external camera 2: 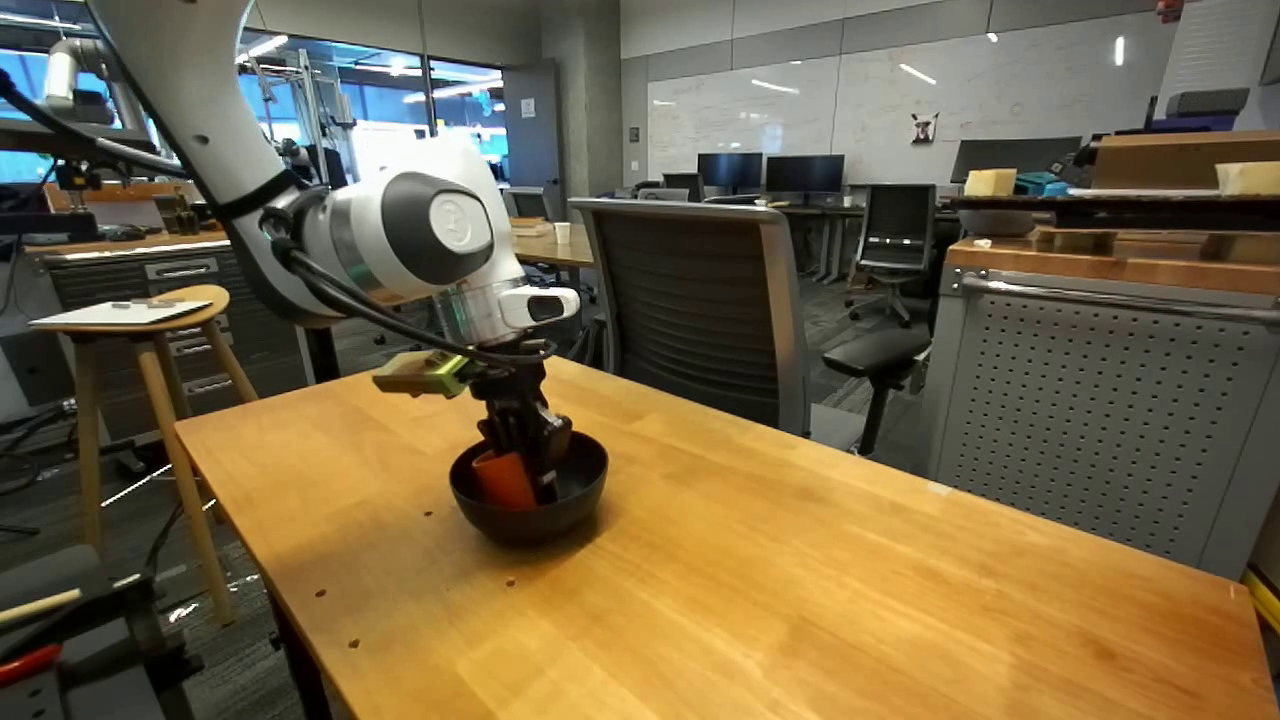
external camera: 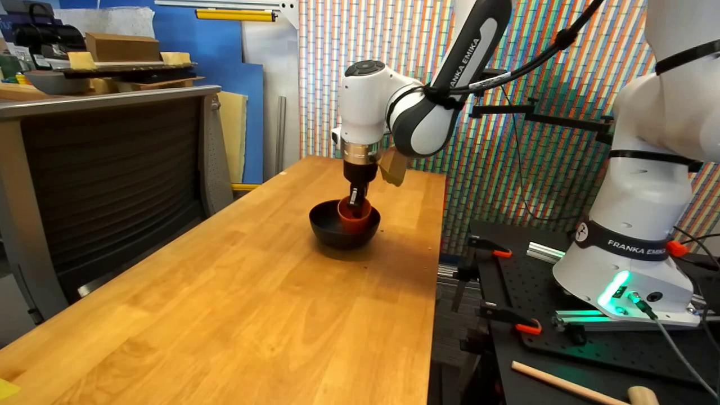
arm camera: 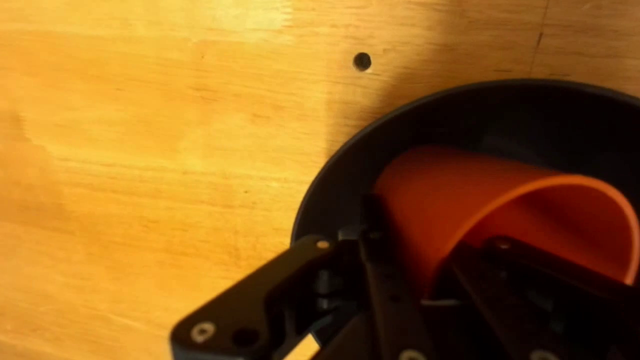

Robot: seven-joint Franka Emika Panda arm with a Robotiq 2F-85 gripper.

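Note:
An orange cup [external camera: 354, 220] sits down inside a black bowl [external camera: 328, 230] on the wooden table. My gripper [external camera: 355, 202] reaches into the bowl from above, shut on the cup's wall. In the wrist view one finger is inside the mouth of the cup [arm camera: 441, 198] and the other is outside, against its wall. The cup leans, its opening toward the right of that view; the dark bowl [arm camera: 414, 120] surrounds it. Exterior view 2 shows the cup [external camera 2: 504, 480] tilted within the bowl [external camera 2: 528, 524]. Whether its base touches the bowl's bottom is hidden.
Around the bowl the wooden table [external camera: 270, 290] is clear, with wide free room on its near side. An office chair [external camera 2: 696, 312] stands close along one long edge. The robot's base [external camera: 617, 263] is beyond the other edge.

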